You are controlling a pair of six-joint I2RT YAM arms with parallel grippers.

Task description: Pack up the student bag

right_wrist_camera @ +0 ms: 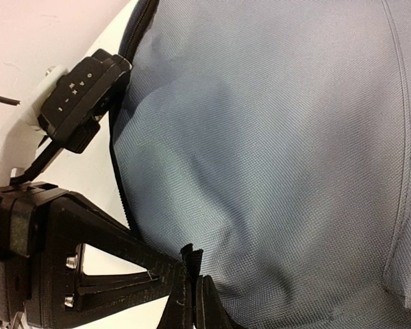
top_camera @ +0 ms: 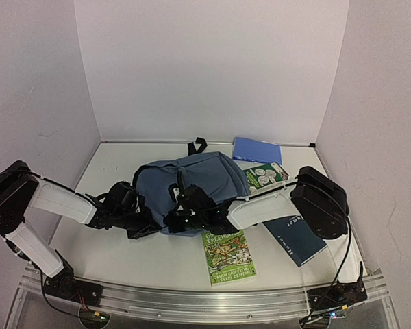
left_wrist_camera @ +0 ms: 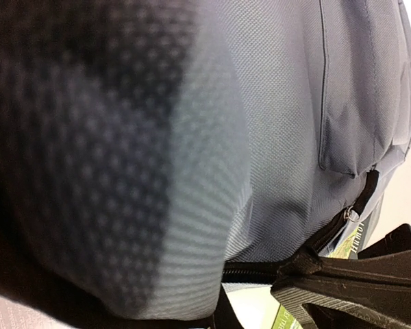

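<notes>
The blue-grey bag [top_camera: 212, 171] lies flat in the middle of the table. At its near left corner my left gripper [top_camera: 154, 229] has its fingers drawn together on the bag's edge; in the left wrist view, blurred fabric close to the camera hides the grip. Close beside it is my right gripper [top_camera: 170, 225]. In the right wrist view its fingers [right_wrist_camera: 211, 305] are shut on a small black tab [right_wrist_camera: 190, 259], seemingly a zipper pull. The black zipper [left_wrist_camera: 250, 273] runs along the bag's edge to the right gripper's tip.
A green treehouse book [top_camera: 230, 257] lies in front of the bag. To the right are a dark blue book [top_camera: 298, 241] and another green book [top_camera: 266, 175], partly under the right arm. A blue folder [top_camera: 257, 151] lies behind them. The table's front left is clear.
</notes>
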